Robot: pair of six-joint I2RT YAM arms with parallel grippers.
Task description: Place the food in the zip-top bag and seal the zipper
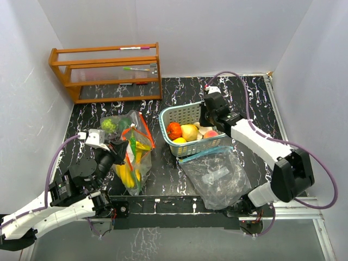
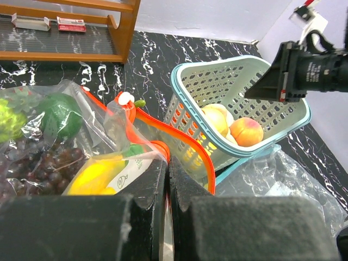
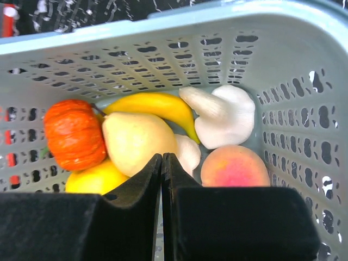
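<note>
The zip bag (image 1: 130,163), filled with grapes, greens and yellow produce, lies at the left, its orange zipper edge upright. My left gripper is shut at that edge; whether anything thin is between its fingers is unclear. The teal basket (image 1: 163,122) holds an orange pumpkin (image 3: 74,134), yellow pear (image 3: 138,138), banana (image 3: 155,106), garlic (image 3: 228,122), peach (image 3: 234,166) and more. My right gripper hangs over it, fingertips together, with nothing visible between them.
An empty zip bag (image 1: 215,179) lies in front of the basket. A wooden rack (image 1: 106,100) stands at the back left. Walls border the dark table on the sides and back.
</note>
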